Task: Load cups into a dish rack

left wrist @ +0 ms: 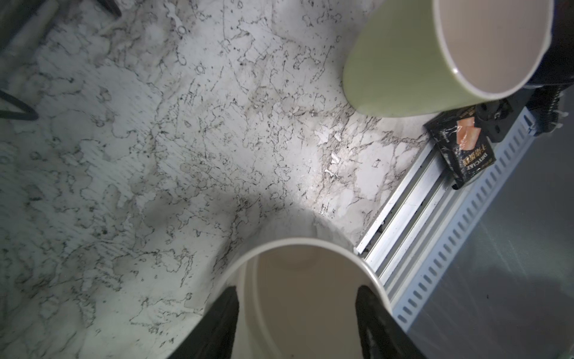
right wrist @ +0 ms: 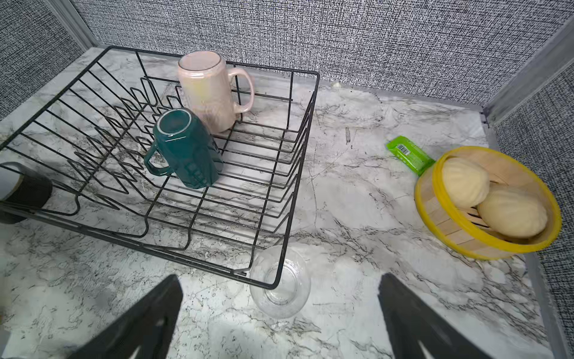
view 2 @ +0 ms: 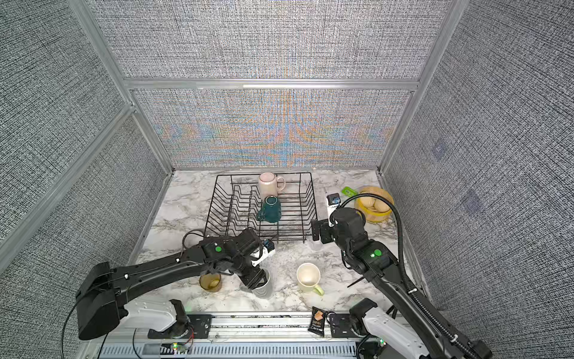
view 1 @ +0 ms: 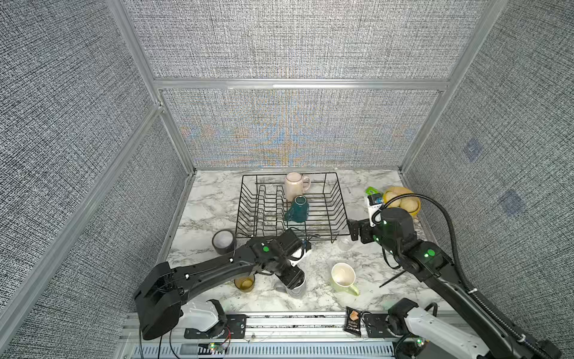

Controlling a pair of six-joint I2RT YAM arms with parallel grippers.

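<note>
My left gripper is part open over the mouth of a grey mug (view 1: 296, 291) standing at the table's front. In the left wrist view its fingertips overlap the pale inside of the mug; whether they press on the wall cannot be told. Open and empty, my right gripper (view 1: 358, 231) hovers by the front right corner of the wire dish rack (right wrist: 233, 276), above a clear glass (right wrist: 284, 302). The rack holds a pink mug (right wrist: 206, 89) and a teal mug (right wrist: 188, 152), both upside down. A light green mug (view 1: 343, 276) stands upright to the grey mug's right.
An amber glass (view 1: 244, 283) stands left of the grey mug, and a dark cup (view 1: 223, 240) is beside the rack's front left corner. At the right are a yellow-rimmed basket (right wrist: 430, 206) with buns and a green packet (right wrist: 410, 154). A black packet (view 1: 352, 321) lies at the front.
</note>
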